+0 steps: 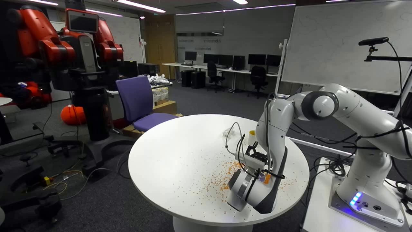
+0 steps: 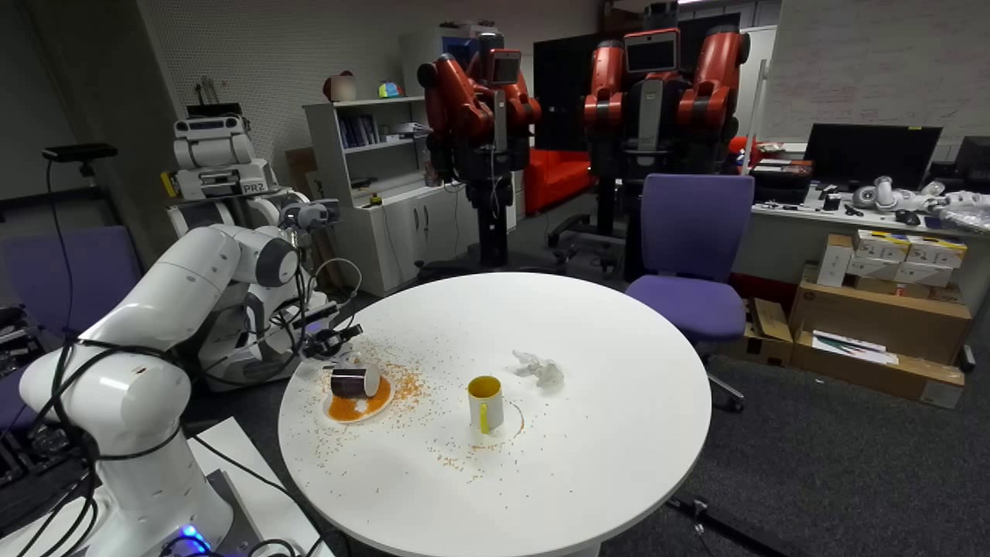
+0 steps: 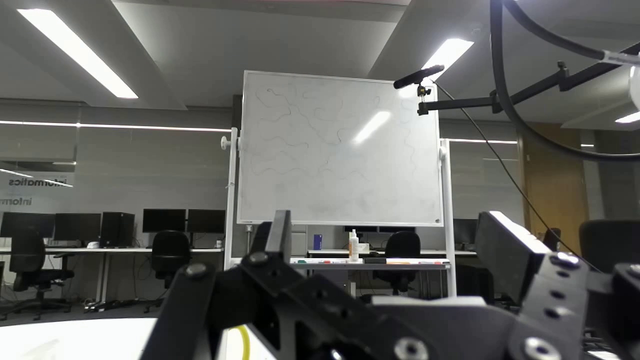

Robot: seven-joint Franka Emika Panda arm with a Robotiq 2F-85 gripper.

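My gripper stands open in the wrist view, with a wide gap between its fingers and nothing held. It is turned level, facing the whiteboard. In exterior view 2 the gripper [image 2: 345, 338] is low over the table's left side, just behind a dark cup [image 2: 349, 382]. That cup lies on its side on a white plate [image 2: 336, 416] covered with orange grains. A white mug [image 2: 484, 410] with a yellow inside and handle stands upright to the right, apart from the gripper. Exterior view 1 shows only part of the mug [image 1: 252, 134] behind the arm.
Orange grains [image 2: 405, 384] are scattered over the round white table [image 2: 594, 408] around the plate and mug. A crumpled clear plastic piece [image 2: 541, 370] lies behind the mug. The table's right side is clear. A purple chair [image 2: 696, 306] stands close to its far edge.
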